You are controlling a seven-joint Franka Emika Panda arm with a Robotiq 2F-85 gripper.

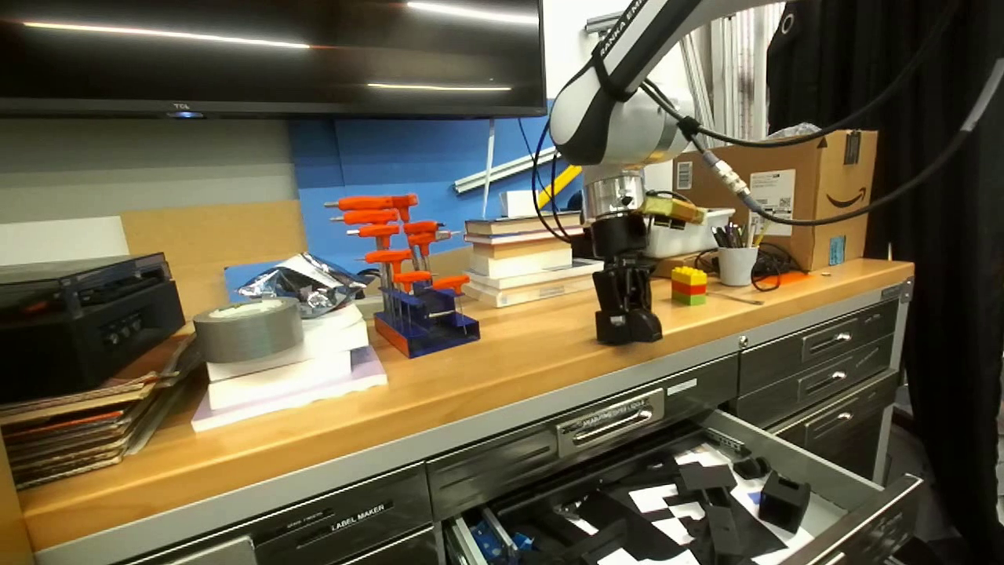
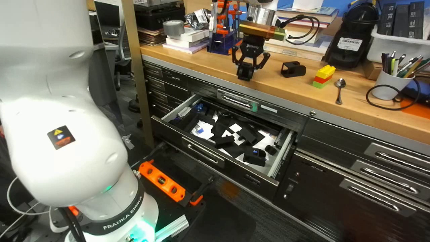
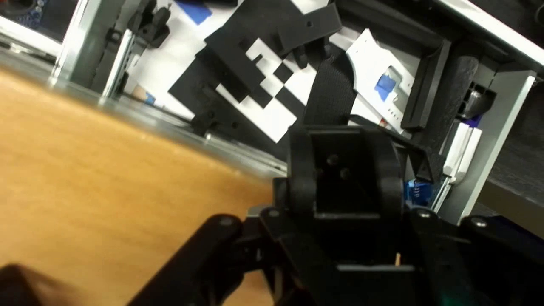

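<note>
My gripper hangs over the front part of the wooden worktop, shut on a black part with a rounded end. In exterior view 1 this held part shows beneath the fingers, near the worktop's front edge. The wrist view has the black part between the fingers, with the worktop to one side and the open drawer beyond. A second black part of similar shape lies on the worktop right of the gripper. The open drawer below holds black pieces and checkered sheets, with a black block among them.
Right of the second part stand a toy-brick stack, a spoon and a pen cup. Books and a hex-key stand are behind and left. Bare worktop lies between the hex-key stand and the gripper.
</note>
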